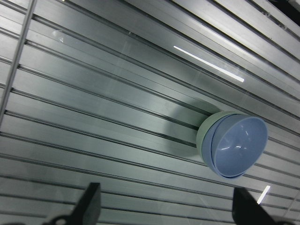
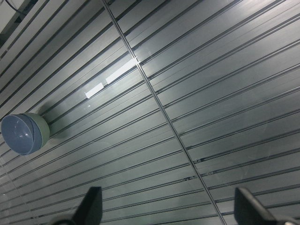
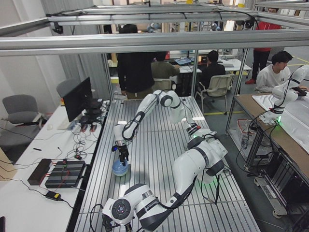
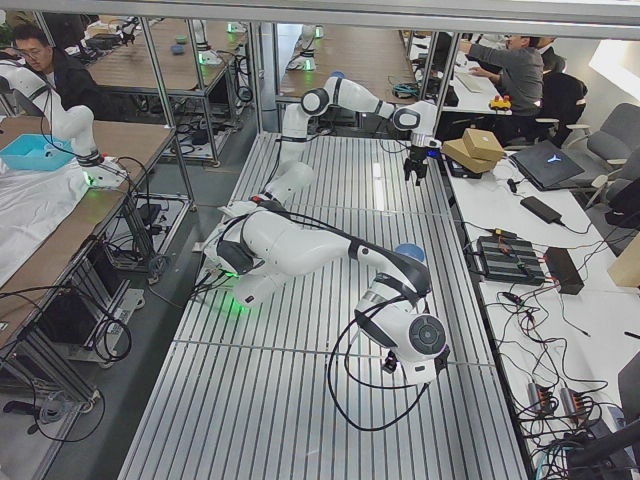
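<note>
A stack of bowls [image 1: 236, 145], blue inside a pale green one, sits on the slatted metal table [image 1: 93, 75], right of centre in the left wrist view and at the left edge of the right wrist view [image 2: 18, 133]. My left gripper is open, fingers spread at the bottom of its view, bare table between them. My right gripper likewise stands open over bare slats. In the camera left view the bowls [image 3: 120, 169] appear below the far arm's gripper; in the camera right view they are partly behind the near arm.
A white side table [image 3: 34, 212] with monitor, power boxes and cables runs along the slatted metal table. Another arm stands at a neighbouring bench [image 4: 100, 215]. People sit and stand beyond the frame. Most of the slatted surface is clear apart from the arms and cables.
</note>
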